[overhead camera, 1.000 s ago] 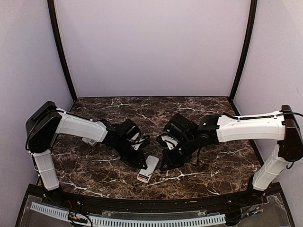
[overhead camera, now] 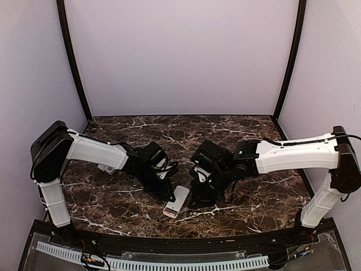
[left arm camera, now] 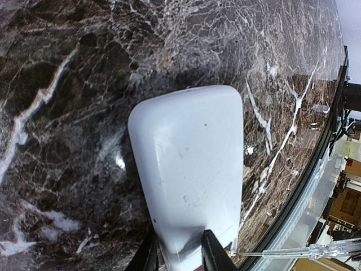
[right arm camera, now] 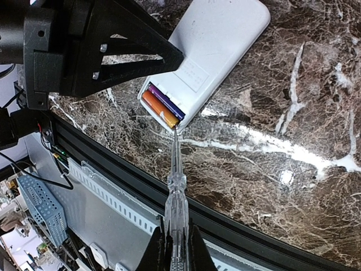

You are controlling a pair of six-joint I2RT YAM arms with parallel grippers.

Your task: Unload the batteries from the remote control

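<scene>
The white remote control (overhead camera: 179, 197) (left arm camera: 186, 158) (right arm camera: 220, 34) lies on the dark marble table, its battery bay open at the near end. An orange battery (right arm camera: 158, 108) and a purple battery (right arm camera: 166, 100) sit in the bay. My left gripper (overhead camera: 168, 193) is shut on the remote's body. My right gripper (overhead camera: 197, 199) is shut on a clear slender tool (right arm camera: 176, 192), whose tip touches or nearly touches the bay's end by the batteries.
The table's front rail (overhead camera: 141, 241) runs just below the remote, with a slotted metal strip beyond it. Small pale items (overhead camera: 107, 168) lie at the left under the left arm. The back of the table is clear.
My right gripper has shifted slightly with the tool, lower and nearer the bay end. The left arm and the remote have not visibly moved.
</scene>
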